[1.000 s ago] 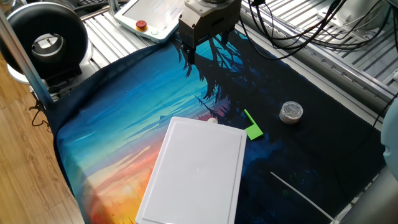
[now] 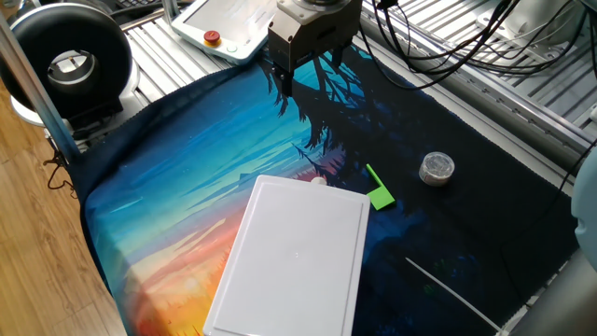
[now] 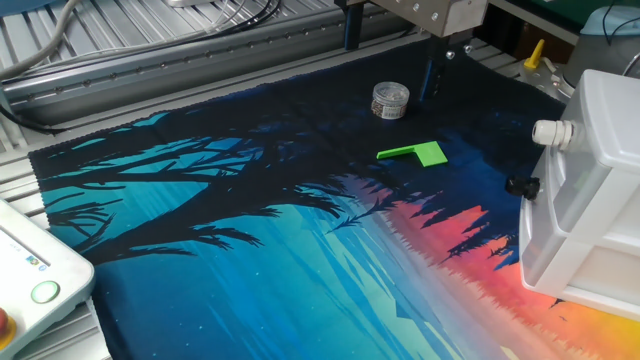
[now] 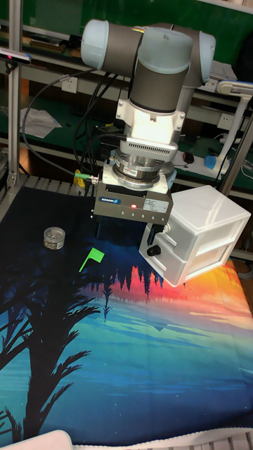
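My gripper (image 3: pixel 391 71) hangs above the cloth with its two fingers spread well apart and nothing visible between them. A clear round jar (image 3: pixel 390 100) stands on the dark part of the cloth; its contents are hard to make out. Close to it lies a flat bright green piece (image 3: pixel 430 154) with a thin arm sticking out from a square end. The white two-drawer box (image 4: pixel 202 234) stands on the cloth, one knob white and the other black. From above, only the white top (image 2: pixel 294 257) of that box shows. Both drawers look closed.
A printed cloth (image 3: pixel 260 270) covers the table. The teach pendant (image 2: pixel 220 28) with its red button lies at one edge. Black cables (image 2: pixel 438 65) loop beside the arm, and a thin pale rod or cable (image 2: pixel 452 291) crosses the dark cloth. Much of the cloth's blue area is bare.
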